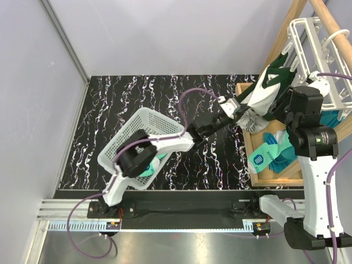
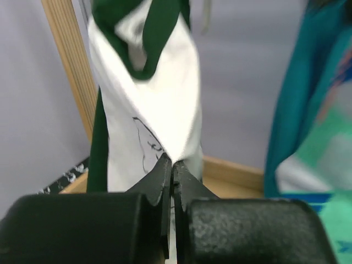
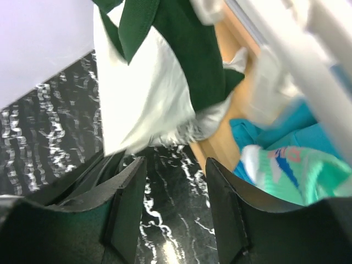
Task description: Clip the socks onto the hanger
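A white and dark green shirt (image 1: 263, 99) hangs from the left side of the white clip hanger (image 1: 297, 44). My left gripper (image 1: 246, 109) is shut on the white cloth of this shirt; in the left wrist view, a fold of the shirt meets the fingertips. Close to the hanger, on the shirt's right, is my right gripper (image 1: 279, 109). In the right wrist view its fingers (image 3: 127, 192) stand apart with nothing between them, below the shirt. Several teal and mint socks (image 1: 265, 157) hang beneath the hanger too, partly hidden by the right arm.
A white perforated basket (image 1: 108, 149) with mint cloth inside stands on the left, with the left arm passing over it. Wooden posts (image 1: 330, 25) carry the hanger above a wooden base (image 1: 291, 182). The dark marbled table is clear at the back left.
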